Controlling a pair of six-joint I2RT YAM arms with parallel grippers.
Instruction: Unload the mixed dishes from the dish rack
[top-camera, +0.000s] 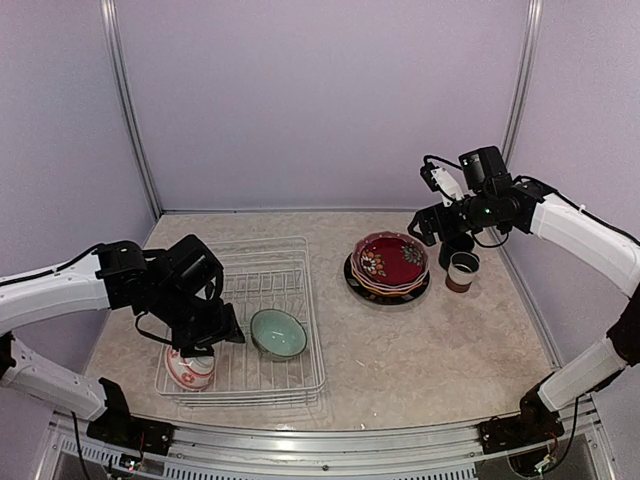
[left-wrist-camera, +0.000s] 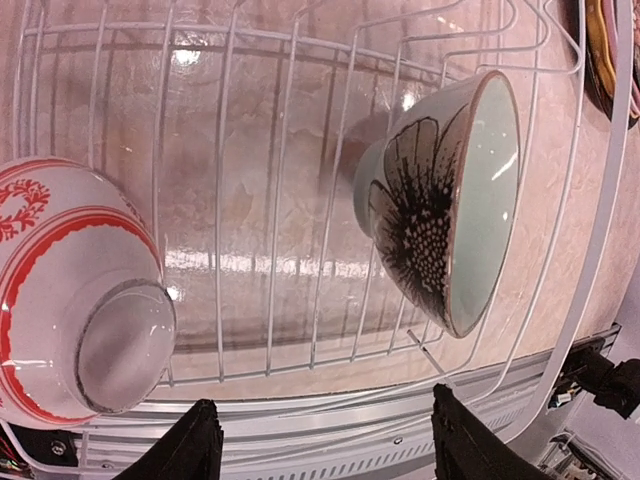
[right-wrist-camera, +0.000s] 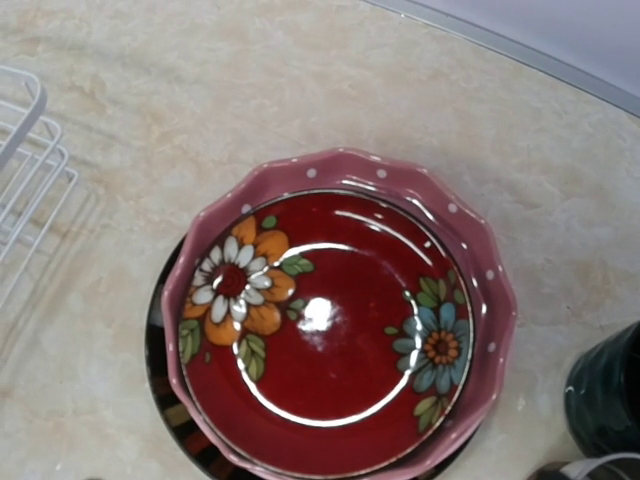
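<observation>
In the white wire dish rack (top-camera: 312, 340), a pale green bowl (top-camera: 280, 335) rests tilted. The left wrist view shows this bowl (left-wrist-camera: 430, 200) with a dark flower on its outer side. A white bowl with red patterns (top-camera: 190, 372) lies on its side at the rack's front left, its base (left-wrist-camera: 125, 345) facing the camera. My left gripper (top-camera: 212, 338) hovers above the rack, between and over the two bowls. Its fingers (left-wrist-camera: 192, 445) stand apart with nothing between them. At the back right, my right gripper (top-camera: 427, 226) is open and empty.
Red flowered plates and scalloped dishes (top-camera: 393, 262) are stacked on a black plate (top-camera: 417, 294). To their right stand a dark cup (top-camera: 455, 251) and a white-and-brown cup (top-camera: 461, 272). The front middle of the counter (top-camera: 420, 360) is clear.
</observation>
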